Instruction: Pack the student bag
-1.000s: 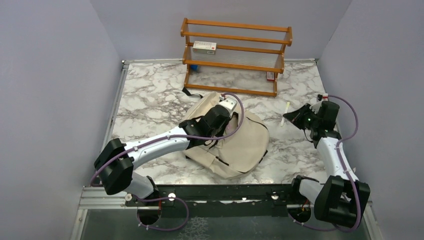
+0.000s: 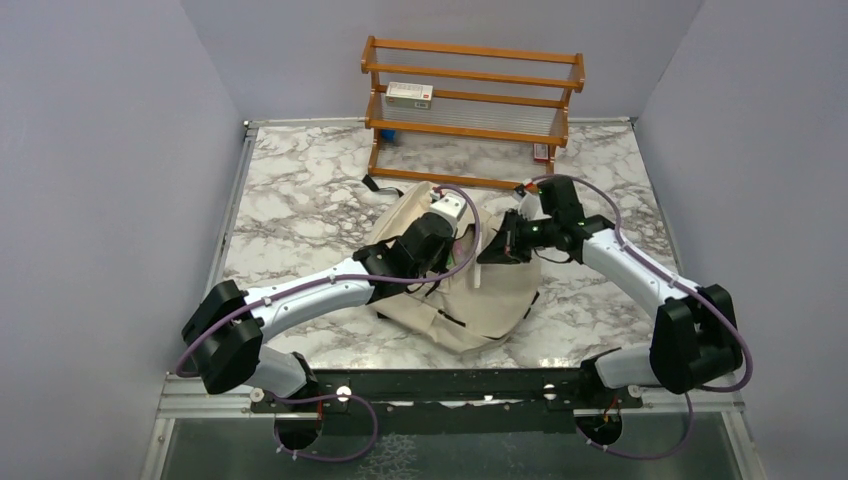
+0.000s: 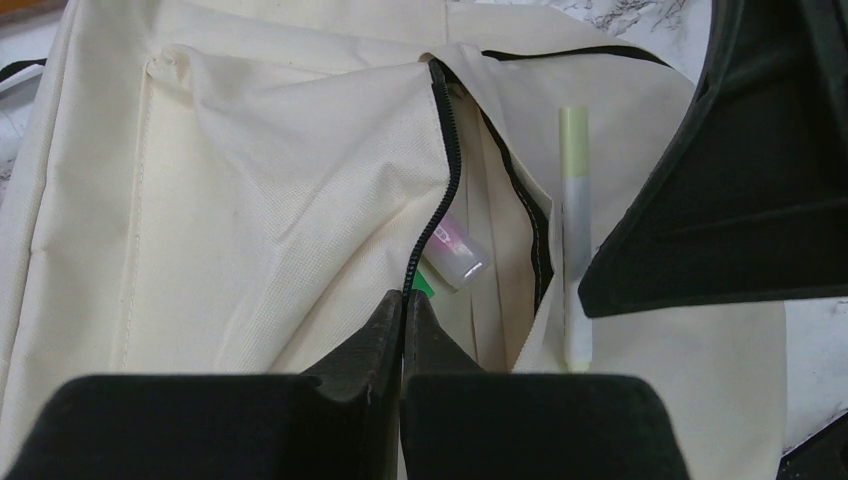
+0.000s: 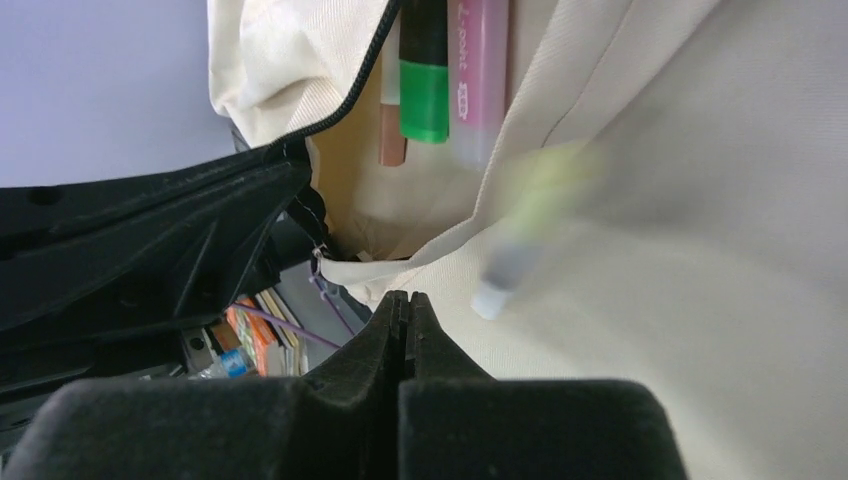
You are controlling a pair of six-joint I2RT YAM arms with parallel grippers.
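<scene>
A cream bag [image 2: 480, 310] lies open-mouthed on the table. My left gripper is shut on the black zip edge [image 3: 447, 160] of its opening. Inside are a pink marker [image 4: 478, 75], a dark one with a green end [image 4: 424, 100] and a slim white-and-brown pen [image 4: 392, 140]. A white pen with a pale yellow-green end [image 3: 577, 235] stands beside the opening, near a finger of my right gripper [image 2: 482, 261]. In the right wrist view that pen [image 4: 512, 255] is blurred and lies apart from the shut fingertips [image 4: 385, 335].
A wooden rack [image 2: 470, 127] stands behind the bag, with a white box [image 2: 409, 95] on it. A blue object [image 2: 388, 136] and a small red-edged box [image 2: 541, 152] sit low in it. The table [image 2: 300, 200] is clear left of the bag.
My right gripper has come left from the right side of the table to the bag's opening, bringing the white pen along. The left gripper and the bag have hardly moved.
</scene>
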